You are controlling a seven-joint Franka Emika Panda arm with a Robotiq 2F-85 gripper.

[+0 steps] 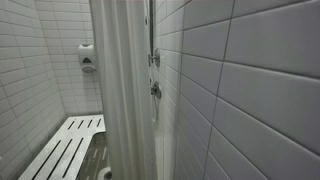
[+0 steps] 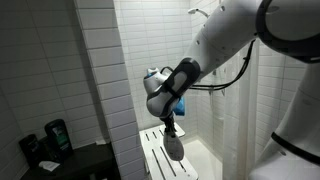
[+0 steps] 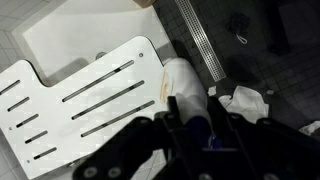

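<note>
A long, pale, rounded object (image 3: 182, 78) sticks out from my gripper in the wrist view, over the edge of the slotted white bench (image 3: 105, 92). In exterior view 2 the gripper (image 2: 170, 129) points down with its fingers shut on this pale object (image 2: 174, 148), which hangs in front of the bench (image 2: 158, 160). What the object is cannot be told. Neither the gripper nor the object shows in exterior view 1, where the slotted bench (image 1: 68, 150) stands against the tiled wall.
A white shower curtain (image 1: 125, 90) hangs beside the bench, with a dispenser (image 1: 87, 58) on the wall. Crumpled white material (image 3: 246, 104) lies on the dark floor near a drain grate (image 3: 201, 40). Dark bottles (image 2: 58, 135) stand at left.
</note>
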